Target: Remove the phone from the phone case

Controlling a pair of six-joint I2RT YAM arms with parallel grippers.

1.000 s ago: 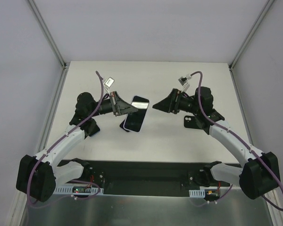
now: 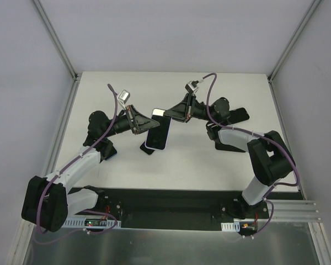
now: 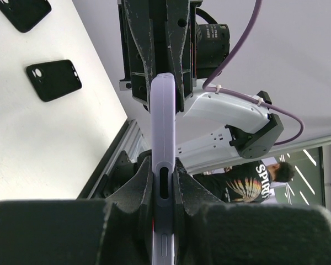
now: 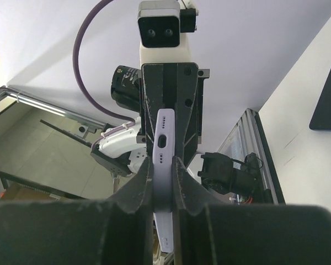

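The phone (image 2: 159, 136) sits in a lilac case, held up above the table with its dark screen tilted toward the top view. At its upper left, my left gripper (image 2: 154, 125) is shut on it. My right gripper (image 2: 167, 114) is shut across the upper right part. In the left wrist view the lilac case (image 3: 164, 127) appears edge-on, a slot in its side. The right wrist view shows the case's edge (image 4: 164, 124) with a port opening and small holes. Whether each gripper's pads pinch case, phone or both cannot be told.
On the white table (image 2: 193, 165) lie a dark item (image 2: 147, 149) below the held phone and another (image 2: 111, 152) by the left arm. Two more black pieces, one upper (image 2: 239, 115) and one lower (image 2: 229, 147), lie near the right arm. The table's front middle is clear.
My right gripper has come leftward from a gap beside the phone and now grips its upper right part. The phone has turned and shifted slightly left, still in my left gripper.
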